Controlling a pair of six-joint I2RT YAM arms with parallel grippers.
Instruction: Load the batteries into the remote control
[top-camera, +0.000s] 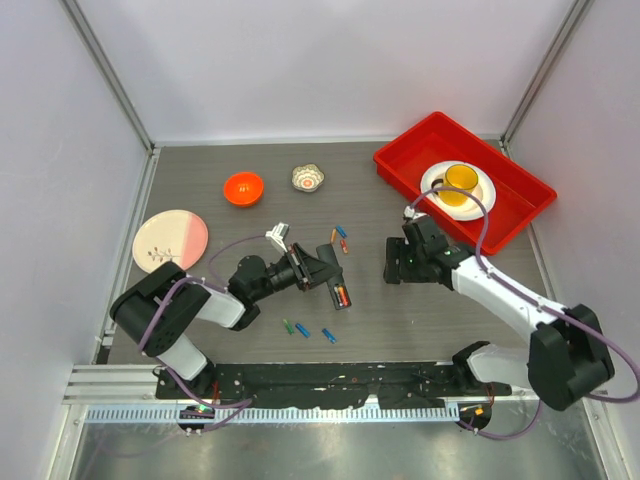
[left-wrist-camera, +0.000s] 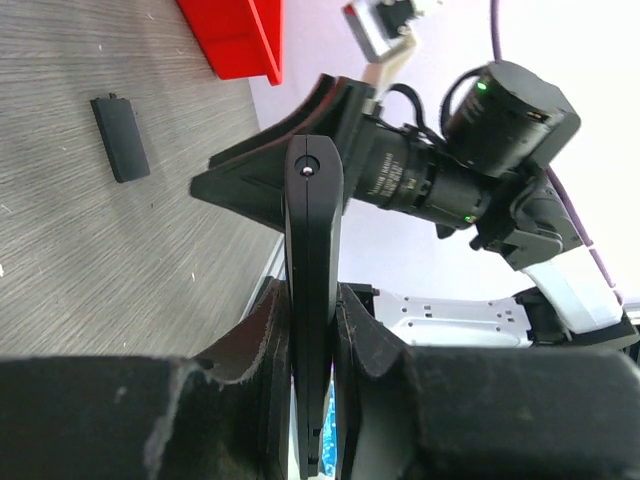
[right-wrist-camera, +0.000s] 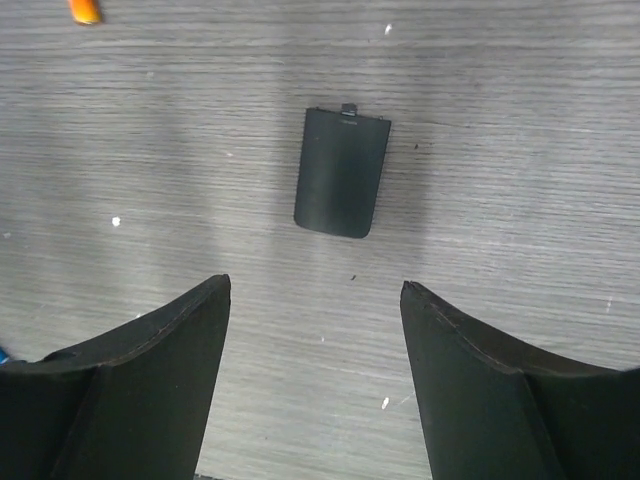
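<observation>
The black remote (top-camera: 339, 293) is held in my left gripper (top-camera: 318, 267), shut on it, standing out long and narrow in the left wrist view (left-wrist-camera: 312, 240); orange cells show in its lower part from above. My right gripper is open above the table, with the dark battery cover (right-wrist-camera: 340, 172) lying on the wood just beyond its fingers. Loose batteries lie near the remote: orange, red and blue ones (top-camera: 341, 231) behind it, green and blue ones (top-camera: 302, 329) in front.
A red tray (top-camera: 390, 160) with a plate and yellow mug (top-camera: 459, 181) is at back right. An orange bowl (top-camera: 243, 187), a small patterned bowl (top-camera: 308, 176) and a pink-white plate (top-camera: 170, 241) occupy the back and left.
</observation>
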